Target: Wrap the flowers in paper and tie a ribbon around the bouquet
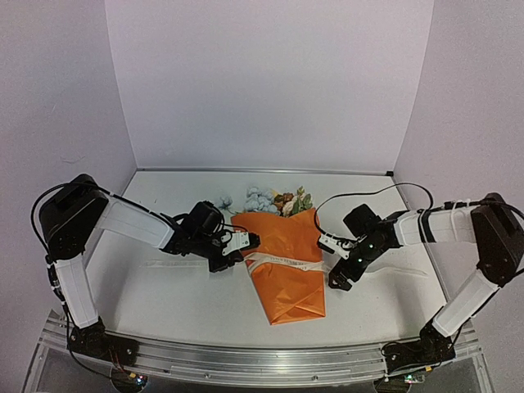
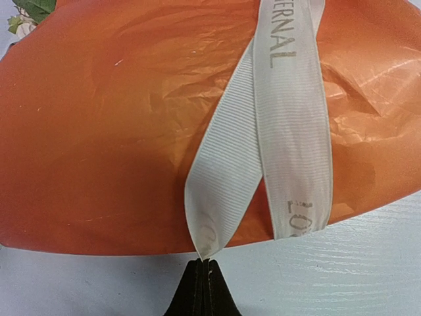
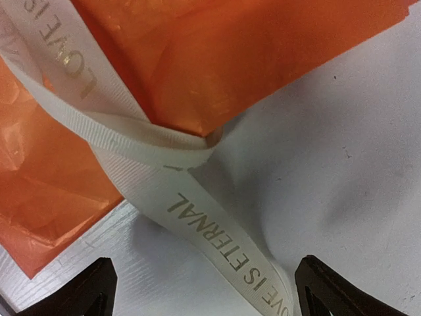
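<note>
The bouquet is wrapped in orange paper (image 1: 285,295), and its blue and cream flowers (image 1: 260,201) stick out at the far end. Across the wrap lies a white ribbon (image 1: 286,261) printed with lettering. At the wrap's left edge, my left gripper is shut on a ribbon fold, which narrows to a point at its fingertips; another ribbon length (image 2: 296,151) lies beside it. On the other side, my right gripper stands open above the ribbon's right part (image 3: 223,247). That strip runs loosely between and below its fingers, and a ribbon loop (image 3: 145,141) curls at the paper's edge.
The white table (image 1: 172,303) is bare in front of and around the bouquet. A loose ribbon tail (image 1: 401,269) stretches right of my right gripper, and a fainter one (image 1: 176,264) lies on the left. Walls close in the back and sides.
</note>
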